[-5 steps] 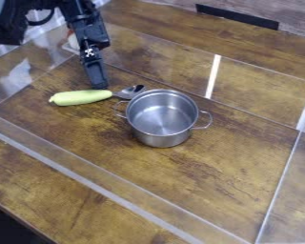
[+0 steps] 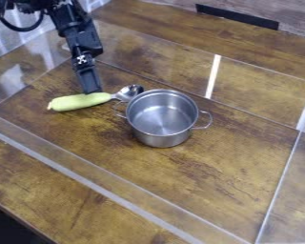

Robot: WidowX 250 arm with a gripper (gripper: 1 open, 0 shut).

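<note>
A pale yellow-green elongated vegetable, perhaps corn or a squash (image 2: 73, 101), lies on the wooden table left of a steel pot (image 2: 162, 120) with two handles. A metal spoon (image 2: 132, 91) lies just behind the vegetable's right end, beside the pot. The black gripper (image 2: 89, 80) hangs at upper left, just above and behind the vegetable, fingers pointing down and apart, with nothing visible between them.
The wooden table (image 2: 206, 191) is clear to the front and right. Clear panels or edges border it left and right. A pale strip stands out on the wood behind the pot, and a dark slot is at the back.
The arm and gripper have shifted slightly at upper left, a little lower toward the vegetable. The vegetable and spoon have shifted slightly, the vegetable's left end now nearer the front; the pot looks unmoved.
</note>
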